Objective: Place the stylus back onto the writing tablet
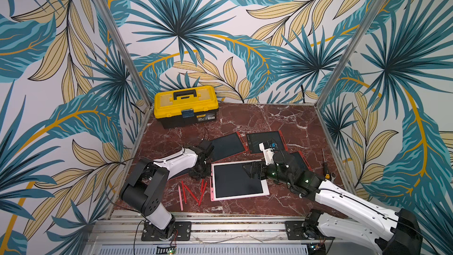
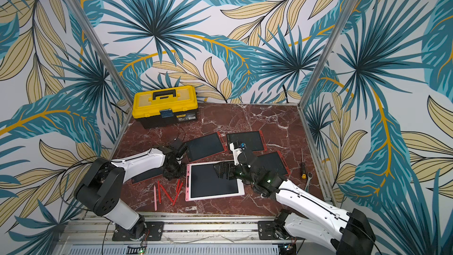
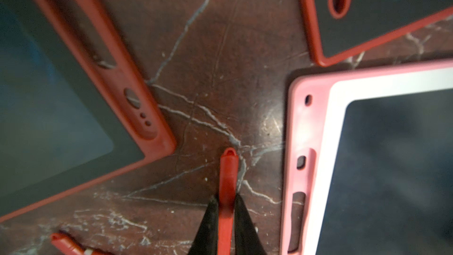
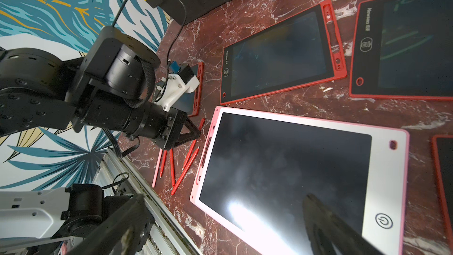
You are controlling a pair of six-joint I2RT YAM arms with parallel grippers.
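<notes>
My left gripper is low over a red stylus [image 3: 228,167], its fingers either side of the stylus; whether they grip it is unclear. More red styluses and a pink one [image 1: 180,196] lie left of the pink-and-white tablet [image 1: 238,179], whose empty stylus slot shows in the left wrist view. Red-framed tablets [image 3: 56,108] lie around it, the nearest left one with an empty slot too. My right gripper stands open above the pink-and-white tablet.
A yellow toolbox [image 1: 185,104] stands at the back left. A screwdriver [image 1: 325,170] and a wrench lie at the right edge. Bare marble tabletop [image 1: 292,118] is free at the back right.
</notes>
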